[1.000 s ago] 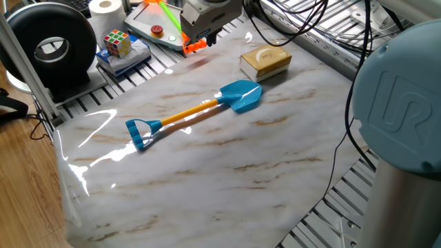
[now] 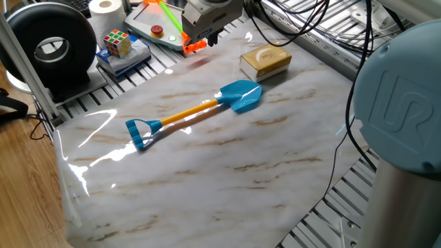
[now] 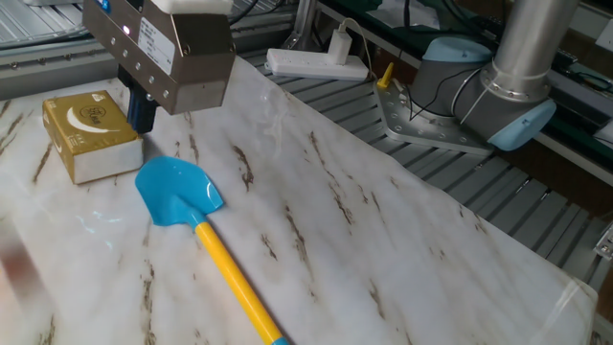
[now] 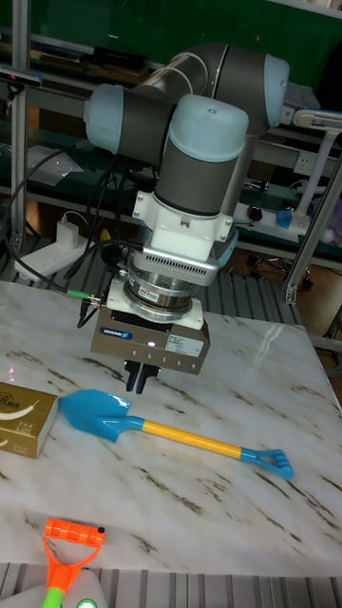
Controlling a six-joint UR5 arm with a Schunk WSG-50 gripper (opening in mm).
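A toy shovel with a blue blade (image 2: 240, 95), a yellow shaft (image 2: 189, 111) and a blue handle (image 2: 140, 133) lies flat across the marble-patterned sheet. Its blade (image 3: 174, 191) is close to a gold and white box (image 3: 91, 137), which rests on the same sheet. Above the table hangs my gripper (image 4: 139, 390), pointing down, clear of the shovel. Its two dark fingers are close together at the middle of the gripper body and look shut, with nothing visible between them. In exterior view 1 only the small dark tips show under the body.
A Rubik's cube (image 2: 118, 43) on a blue and white box, a paper roll (image 2: 108, 15) and a black ring-shaped object (image 2: 52, 48) stand beyond the sheet. An orange-handled toy (image 4: 73, 541) lies off its edge. A power strip (image 3: 317, 65) sits behind. Much of the sheet is bare.
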